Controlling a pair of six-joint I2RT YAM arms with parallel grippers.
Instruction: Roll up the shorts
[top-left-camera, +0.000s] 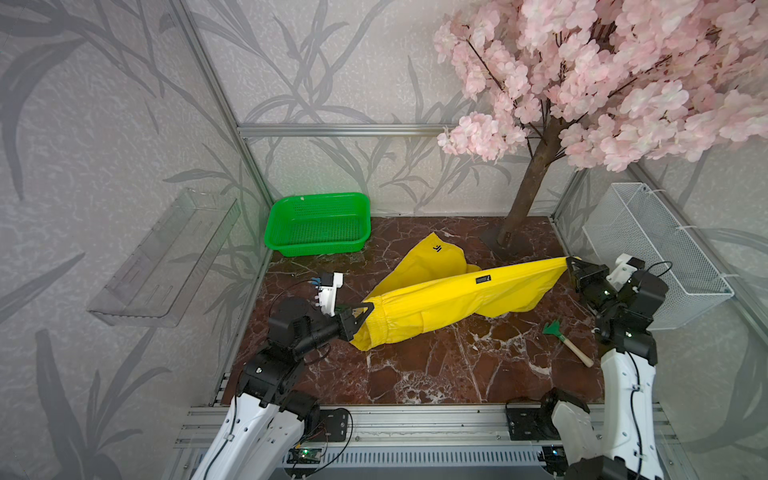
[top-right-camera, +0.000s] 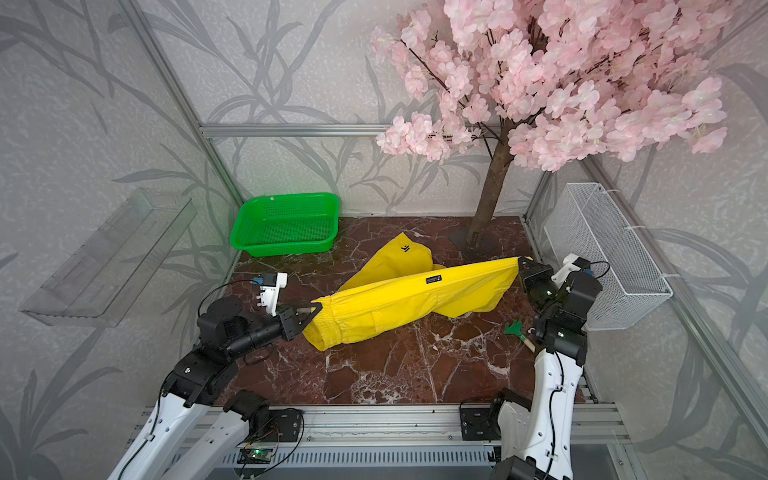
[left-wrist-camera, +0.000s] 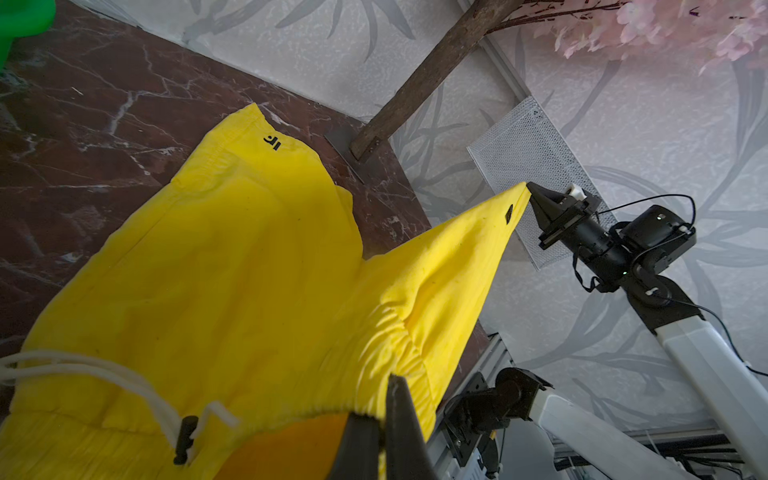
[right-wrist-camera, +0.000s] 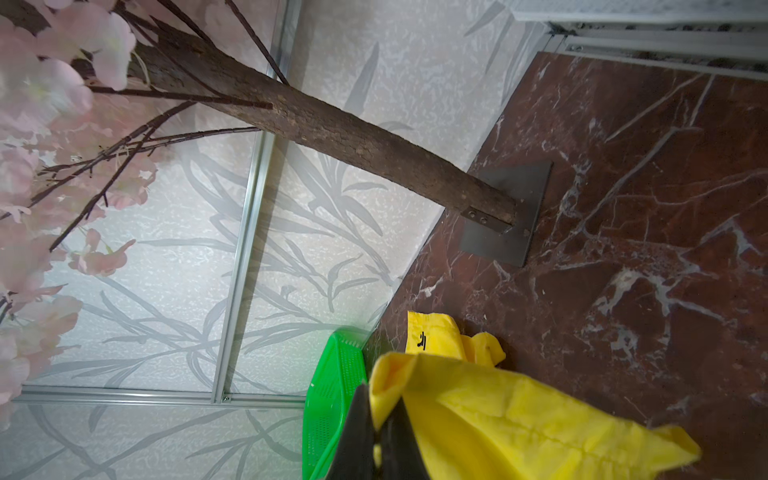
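The yellow shorts (top-left-camera: 448, 300) stretch between my two grippers, one edge pulled fairly taut with a small black label on it. My left gripper (top-left-camera: 366, 310) is shut on the left end of the shorts, near the gathered waistband. At the right end, a corner of the fabric is pinched by my right gripper (top-left-camera: 571, 268), also shut. Behind the taut edge, a leg with a small black logo lies on the marble surface toward the back. In the left wrist view, the shorts (left-wrist-camera: 232, 264) spread away from my fingers; in the right wrist view, cloth (right-wrist-camera: 480, 416) rises to the fingertips.
A green basket (top-left-camera: 318, 249) stands at the back left. The tree trunk (top-left-camera: 528, 192) rises at the back right, beside a white mesh basket (top-left-camera: 664, 248). A small green-headed tool (top-left-camera: 569, 342) lies at front right. The front of the marble surface is otherwise clear.
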